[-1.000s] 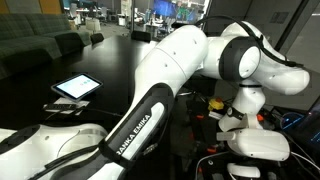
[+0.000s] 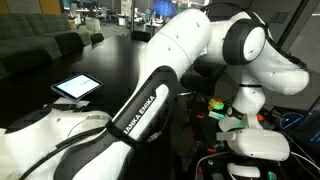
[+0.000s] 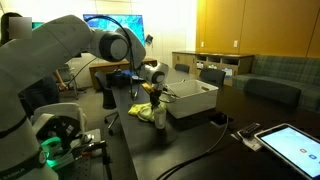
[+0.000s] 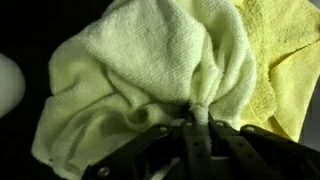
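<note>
A pale yellow-green cloth (image 4: 130, 75) fills much of the wrist view, bunched and creased. My gripper is shut on a gathered fold of it, at the lower middle of that view. Against its right side lies a deeper yellow cloth (image 4: 285, 55) with a stitched hem; whether the two are one piece I cannot tell. In exterior view 2 the yellow cloth (image 3: 140, 111) shows at the table's left edge, below the arm's hand. The fingers are too small to make out there, and exterior view 1 does not show them.
A whitish cup (image 3: 160, 117) stands close to the cloth on the dark table (image 3: 190, 155). Behind it is an open white box (image 3: 192, 97). A tablet (image 3: 290, 143) and a cable lie on the right. Some bare table lies between.
In exterior view 1 the white arm has shifted and its forearm has turned more upright, over the last second. The tablet and table have stayed put.
</note>
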